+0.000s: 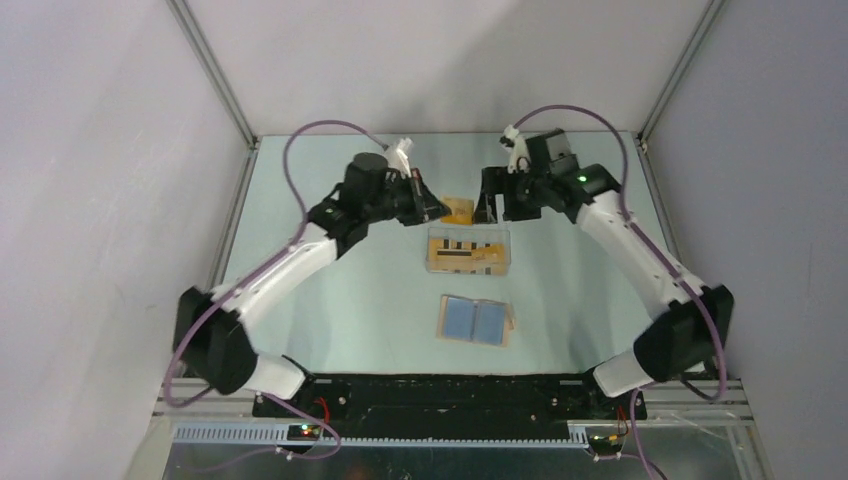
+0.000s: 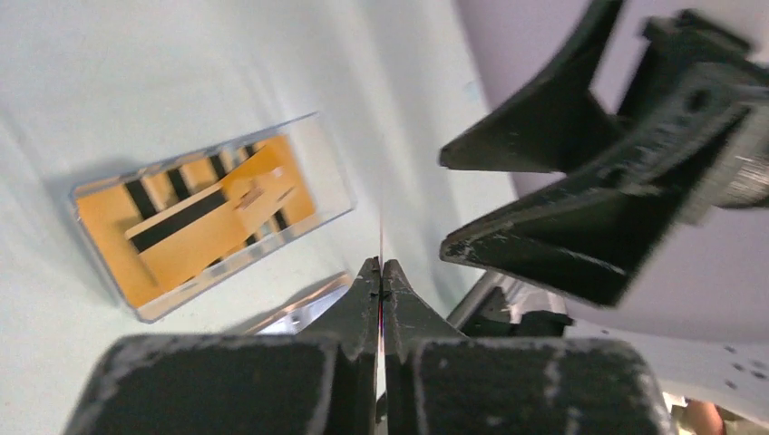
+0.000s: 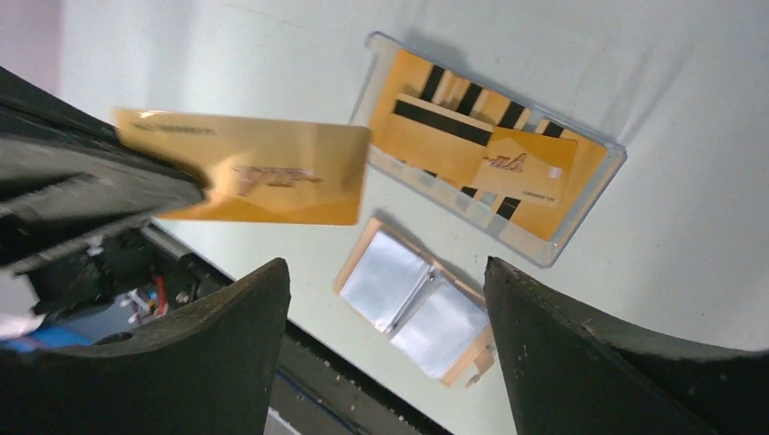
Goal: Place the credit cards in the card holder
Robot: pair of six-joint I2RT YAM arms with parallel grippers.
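Both grippers are raised above the clear tray (image 1: 468,250) of gold credit cards (image 3: 530,166). A gold card (image 1: 457,208) is held up at the left arm's fingertips; in the right wrist view this card (image 3: 290,168) sits at the left gripper's dark fingers. My left gripper (image 1: 440,211) is shut on it, seen edge-on as a thin line in the left wrist view. My right gripper (image 1: 485,205) stands open beside it, nothing between its fingertips. The card holder (image 3: 435,322), with blue-white pockets in a tan cover, lies open in front of the tray.
The table (image 1: 370,310) is clear on both sides of tray and holder. Walls stand at the back and both sides; a dark rail runs along the front edge.
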